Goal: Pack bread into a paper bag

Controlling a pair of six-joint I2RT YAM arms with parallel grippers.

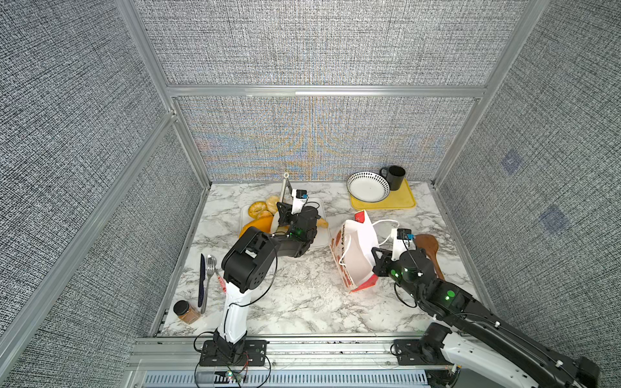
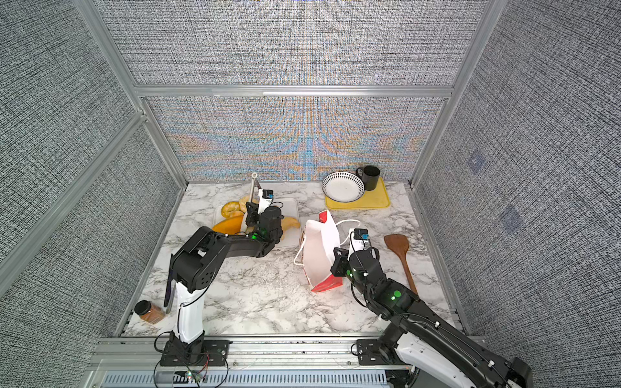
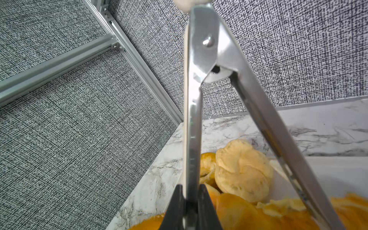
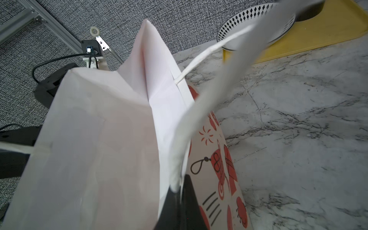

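Metal tongs (image 3: 209,57) stand with their pivot up, one arm pinched in my shut left gripper. They are over the white tray (image 1: 318,240) of bread at the back left. A round roll (image 3: 243,170) and a bagel (image 1: 256,209) lie behind, with a long loaf (image 1: 258,224) and another piece (image 2: 290,222) nearer. The tongs' lower tips are out of sight. The paper bag (image 2: 319,253) leans with its mouth open; my right gripper is shut on its right edge, where a white cord handle (image 4: 182,153) meets the fingers. Its bottom is hidden.
A patterned plate (image 1: 368,187) and black mug (image 1: 396,177) rest on a yellow tray (image 1: 404,199) at back right. A wooden spoon (image 2: 399,245) lies right; a knife (image 1: 201,278), fork (image 1: 210,265) and spice jar (image 1: 186,311) lie left. Front middle is clear.
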